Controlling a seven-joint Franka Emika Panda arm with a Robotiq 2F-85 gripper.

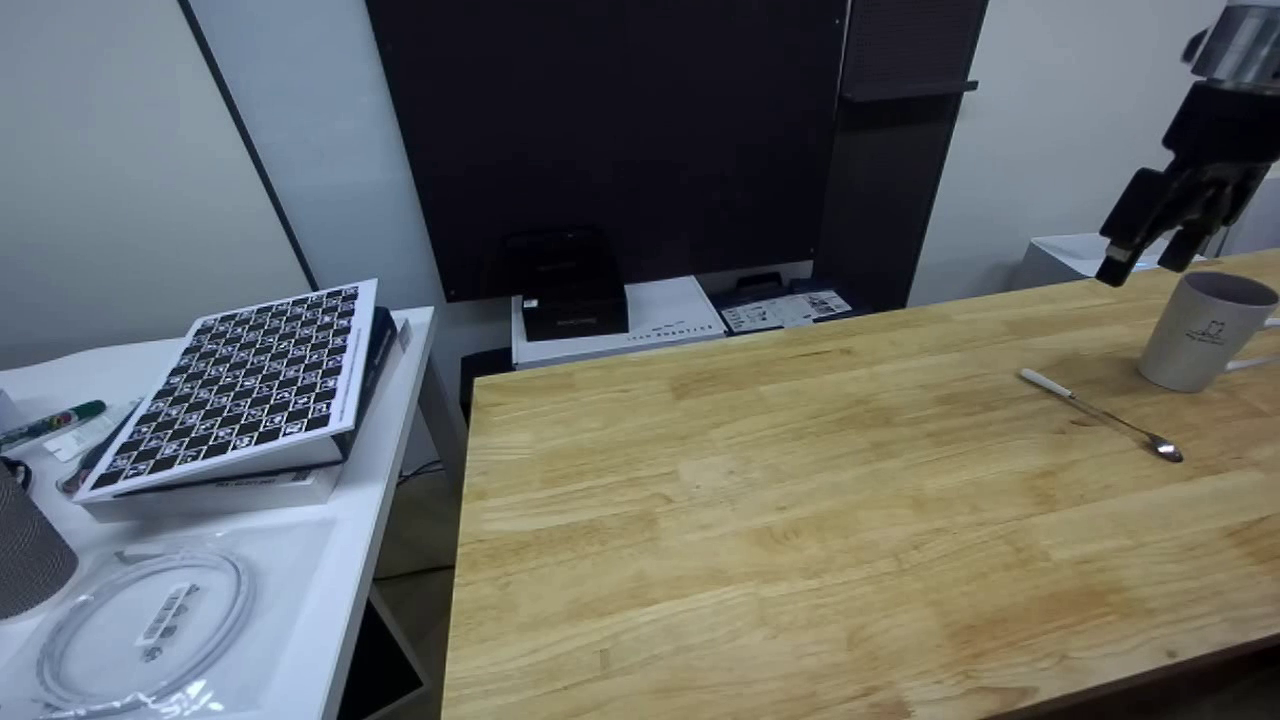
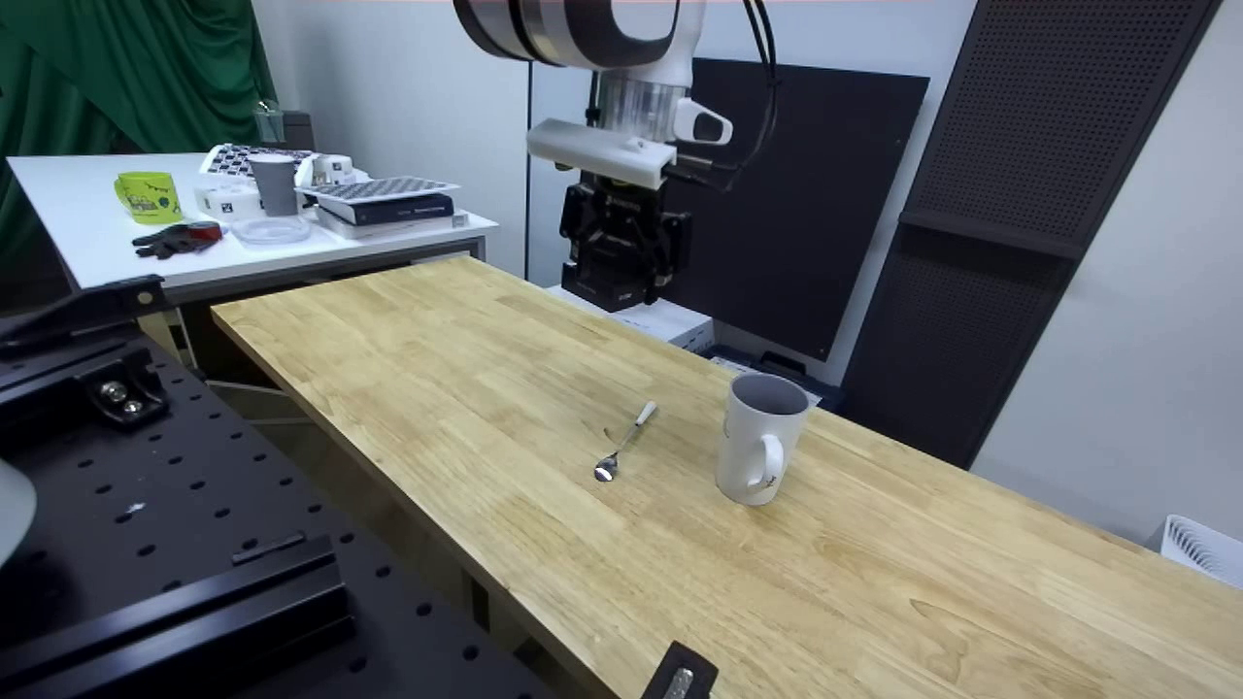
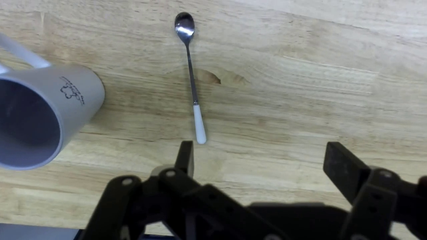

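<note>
A long spoon with a white handle (image 3: 199, 124) lies flat on the wooden table; its metal bowl points away from my gripper in the wrist view. Beside it a grey mug (image 3: 82, 94) stands upright, handle turned away from the spoon. My gripper is open above the table, with only bare wood seen between its fingers. In that view the left fingertip appears close to the end of the spoon's handle. Exterior view 1 has the gripper (image 1: 1146, 274) in the air, up and left of the mug (image 1: 1190, 342) and above the spoon (image 1: 1098, 412).
Most of the wooden table (image 1: 720, 516) is bare. A white side table (image 2: 105, 192) with a green mug (image 2: 148, 198), a grey cup and boxes stands past its far end. A black perforated plate (image 2: 233, 501) borders the near side. Behind rises a dark panel (image 1: 624, 132).
</note>
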